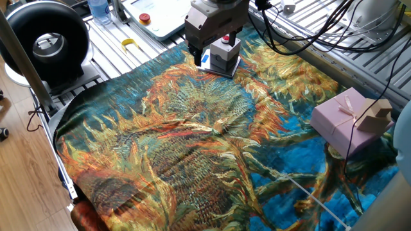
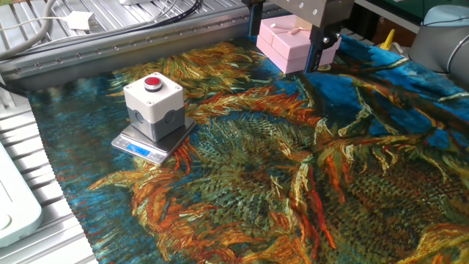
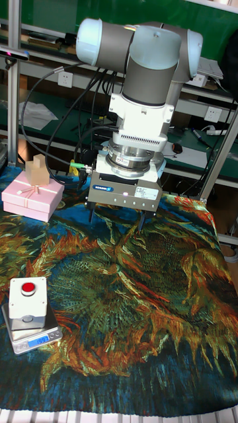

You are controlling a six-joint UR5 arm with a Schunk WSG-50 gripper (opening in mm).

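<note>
My gripper [image 3: 115, 220] hangs above the sunflower-patterned cloth, its two fingers spread wide with nothing visible between them. A grey and white button box [image 2: 155, 106] with a red button stands upright on a small digital scale [image 2: 143, 149]. In exterior view 1 the gripper overlaps the button box from that angle. Exterior view 3 shows them well apart, with the box at the near left. Toward the back left there sits a pink gift box [image 3: 32, 201] with a ribbon, and a small tan cardboard block [image 3: 37, 169] rests on its lid.
The patterned cloth [image 1: 192, 147] covers most of the table, and its middle is bare. A black ring-shaped object [image 1: 48, 48], a water bottle [image 1: 100, 11] and a yellow piece [image 1: 130, 45] lie off the cloth. Loose cables [image 1: 302, 38] run along the rail.
</note>
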